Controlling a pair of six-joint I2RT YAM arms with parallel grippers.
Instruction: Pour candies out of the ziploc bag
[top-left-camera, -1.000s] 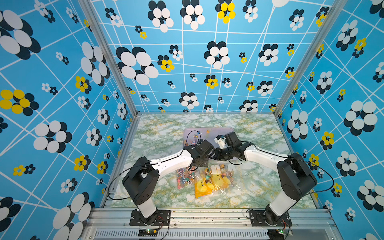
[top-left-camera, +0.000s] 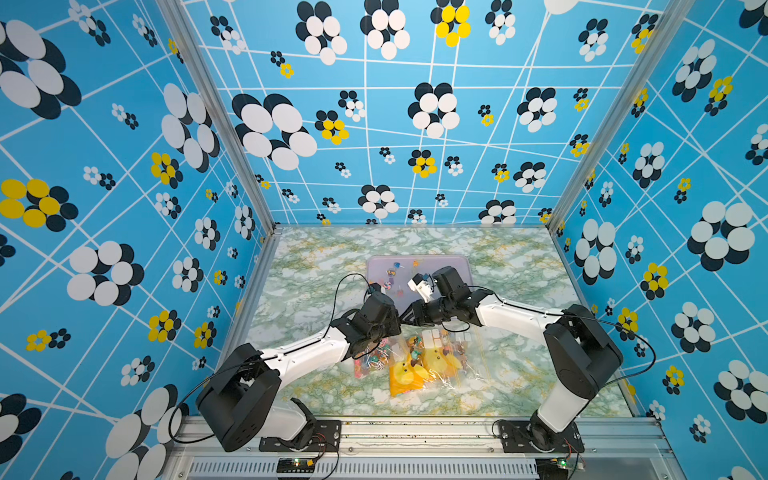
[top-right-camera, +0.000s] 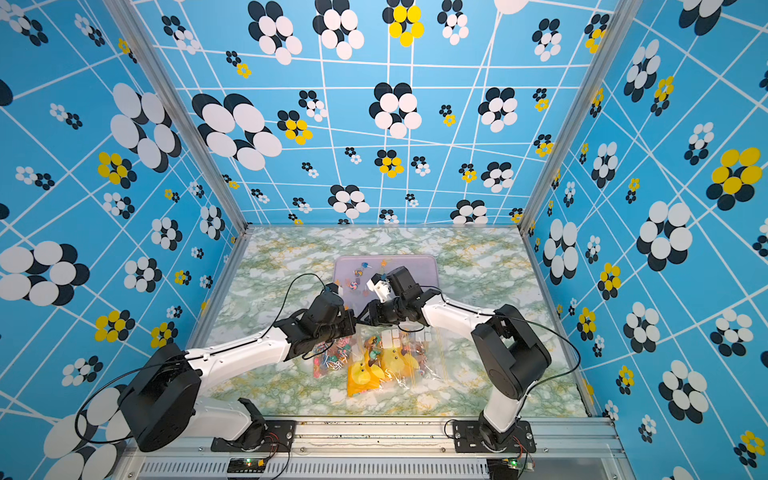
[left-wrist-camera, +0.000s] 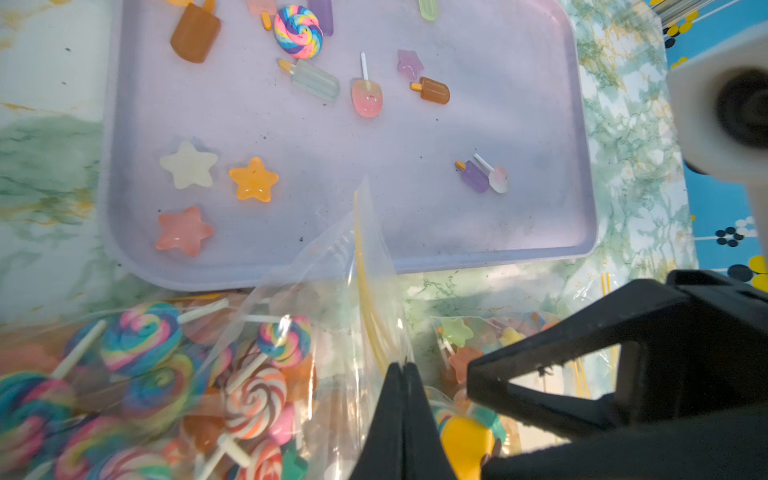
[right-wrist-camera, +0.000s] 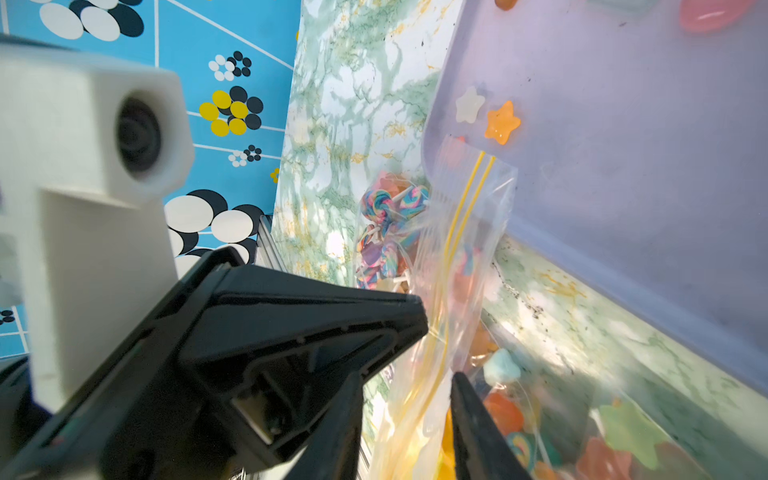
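In the left wrist view my left gripper is shut at the clear ziploc bag's rim (left-wrist-camera: 368, 264), whose film rises from its fingertips over bagged lollipops (left-wrist-camera: 144, 344). In the right wrist view my right gripper stands open, with the upright bag film and its yellow zip strip (right-wrist-camera: 448, 240) between and beyond its fingers. Both grippers meet over the bags in the top views. More bags of candies (top-left-camera: 420, 360), one mostly yellow, lie on the table in front.
A lilac tray (left-wrist-camera: 520, 128) with scattered star, lollipop and popsicle candies lies just behind the bags. Bare marble table (top-left-camera: 520, 368) shows around them. The two arms are very close together at the middle.
My left arm has drawn leftward and toward the near edge, its forearm lowering in the top left view. The right gripper has shifted slightly left.
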